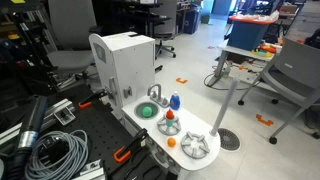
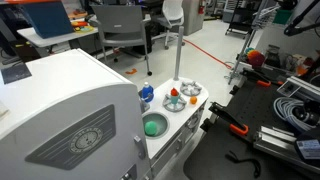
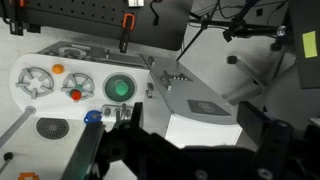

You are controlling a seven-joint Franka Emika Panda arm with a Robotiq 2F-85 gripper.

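My gripper is open at the bottom of the wrist view, its two dark fingers wide apart and nothing seen between them. It hangs above the white toy kitchen and cabinet. A green round thing point(image 3: 120, 87) lies in the sink point(image 1: 147, 110). The blue bottle point(image 1: 175, 102) stands at the counter's back edge. On one burner sits a small red object point(image 1: 170, 115); an orange ball point(image 1: 171, 142) lies near the front edge, by the second burner point(image 1: 195, 146).
A tall white cabinet point(image 1: 124, 62) adjoins the sink end of the counter. Coiled cable point(image 1: 58, 155) and orange-handled clamps point(image 1: 130, 150) lie on the dark table. A grey chair point(image 1: 296, 75) stands behind; open floor surrounds the counter's far side.
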